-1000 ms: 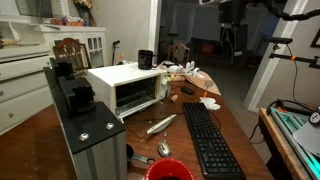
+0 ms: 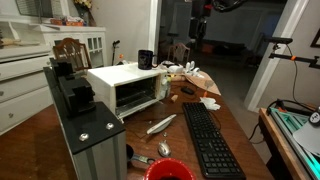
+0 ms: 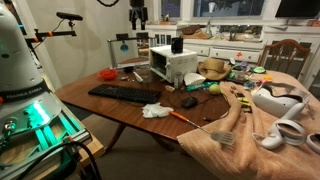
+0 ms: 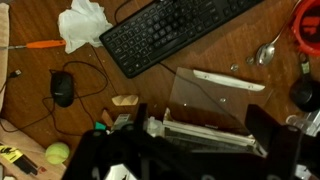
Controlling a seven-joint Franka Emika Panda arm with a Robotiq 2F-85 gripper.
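Note:
My gripper (image 2: 199,40) hangs high above the table in exterior view 1, and exterior view 2 shows the gripper (image 3: 138,20) near the top. Its dark fingers stand wide apart in the wrist view, nothing between them; it is open. Below lie a black keyboard (image 4: 165,30), a long white utensil (image 4: 230,80), a metal spoon (image 4: 268,48) and a red bowl (image 4: 309,27). A white toaster oven (image 2: 127,87) with a dark mug (image 2: 145,59) on top stands behind them. The gripper touches none of these.
A crumpled white cloth (image 4: 84,25), a black mouse (image 4: 62,88) and an orange-handled spatula (image 3: 205,128) lie past the keyboard. A headset (image 3: 278,100) and more clutter fill the table's far end. A grey box (image 2: 95,125) stands near exterior view 1's camera.
The objects on the table have not moved.

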